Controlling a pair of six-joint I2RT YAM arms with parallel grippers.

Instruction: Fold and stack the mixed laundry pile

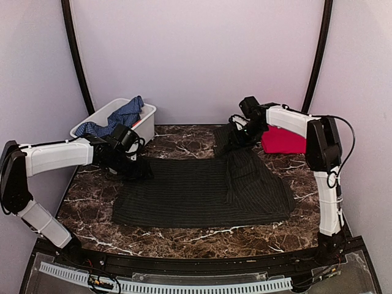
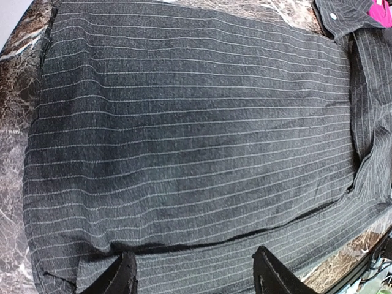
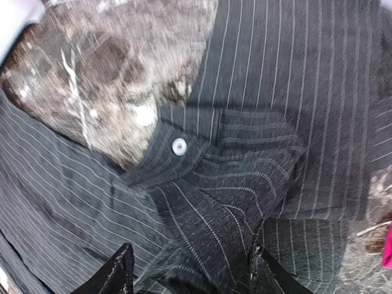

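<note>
A dark pinstriped shirt (image 1: 177, 196) lies spread across the middle of the table, its right part bunched and running back to a sleeve end with a button (image 3: 179, 147). My left gripper hangs open over the shirt's left part, nothing between its fingers. My right gripper is over the bunched sleeve at the back, with fabric beneath and between its fingertips; whether it holds it I cannot tell. More striped cloth (image 3: 282, 49) lies behind the sleeve.
A white basket (image 1: 144, 125) with blue checked and red laundry stands at the back left. A pink folded garment (image 1: 285, 142) lies at the back right. Bare marble table shows along the front and at the back middle.
</note>
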